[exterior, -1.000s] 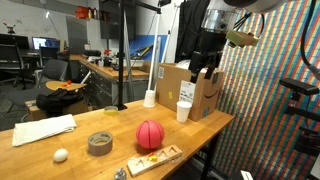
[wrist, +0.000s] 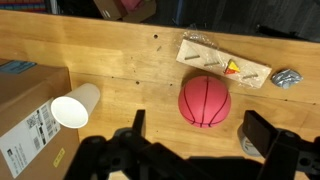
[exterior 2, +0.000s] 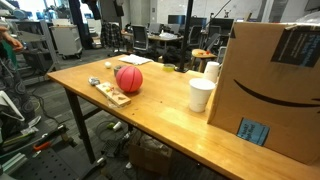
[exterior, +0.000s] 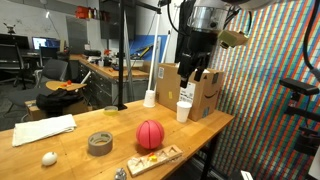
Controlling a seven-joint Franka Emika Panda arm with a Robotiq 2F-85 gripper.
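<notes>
My gripper is open, its two black fingers far apart with nothing between them. In the wrist view, a red ribbed ball (wrist: 205, 101) lies below it, framed between the fingers. From the side, the gripper hangs well above the table, near the white cup (exterior: 184, 111). A wooden block (exterior: 154, 160) with small coloured pieces lies beside the ball, nearer the table's edge. In the wrist view the cup (wrist: 77, 107) stands to the left, beside a cardboard box (wrist: 30, 125).
A tape roll (exterior: 100, 143), a crumpled foil piece (wrist: 287, 77) and a small white round thing (exterior: 49, 158) sit around the ball. A white cloth (exterior: 43, 130) lies farther back. Between cup and ball the wooden table (wrist: 130, 75) is bare.
The arm and gripper have shifted slightly left in exterior view 1. The small white round thing has moved a little to the left. The ball, cup and block have stayed put.
</notes>
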